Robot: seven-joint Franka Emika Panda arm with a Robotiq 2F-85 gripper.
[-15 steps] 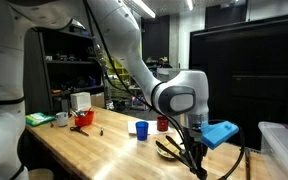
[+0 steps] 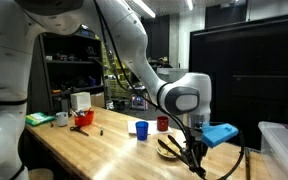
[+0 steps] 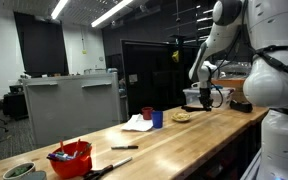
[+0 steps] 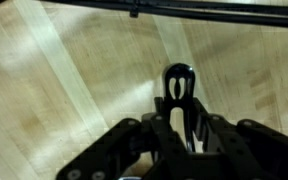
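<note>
In the wrist view my gripper is shut on a thin black-handled utensil [image 4: 179, 78]. The slotted end of its handle sticks out past the fingertips, and a shiny strip shows between the fingers. What kind of utensil it is cannot be told. Seen from the first exterior view, the gripper [image 2: 196, 166] hangs low over the right part of the table, in front of a yellowish bowl [image 2: 168, 149]. The second exterior view has the gripper [image 3: 213, 105] small and distant, beyond the same bowl [image 3: 182, 121].
Near the bowl stand a blue cup [image 3: 157, 119] and a red cup [image 3: 147, 113], with a white cloth [image 3: 137, 124] alongside. A red container [image 3: 71, 160] holding several items sits at the other end, dark tools [image 3: 109, 168] beside it. Much of the wooden table [image 3: 204, 143] is bare.
The arm and gripper have shifted only slightly over the last second. The bowl and cups stay where they were.
</note>
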